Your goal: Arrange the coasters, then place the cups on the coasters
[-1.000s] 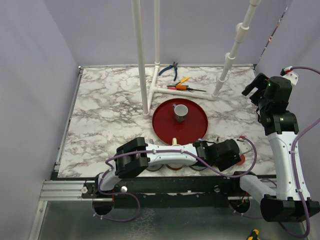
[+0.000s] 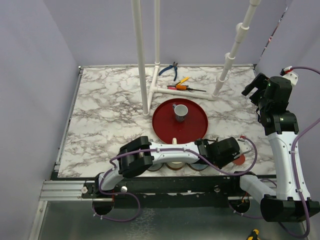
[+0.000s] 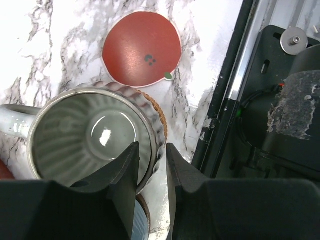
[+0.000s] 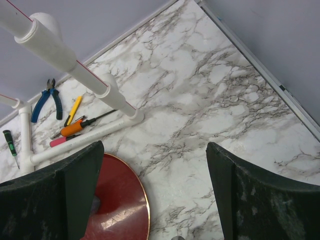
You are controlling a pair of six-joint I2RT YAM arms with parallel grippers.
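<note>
In the left wrist view a ribbed cup [image 3: 85,125] with a grey inside and its handle to the left stands over a cork-edged coaster [image 3: 161,116]. Beside it lies a bare red coaster [image 3: 142,49]. My left gripper is partly open astride the cup's near wall, one finger over the inside and the other outside; whether the pads touch the wall I cannot tell. From the top, the left arm hides most of this cup. Raised at the right side, my right gripper is open and empty.
A round red tray [image 2: 162,127] holds a grey mug [image 2: 180,113]. White pipes [image 2: 187,93] stand behind, with pliers [image 2: 169,68] and a screwdriver [image 2: 184,87] near them. More coasters lie partly hidden under the left arm. The table's left side is clear.
The left arm has shifted very slightly, and its gripper covers a little less of the red coaster in the top view. The right arm and the tray have not moved.
</note>
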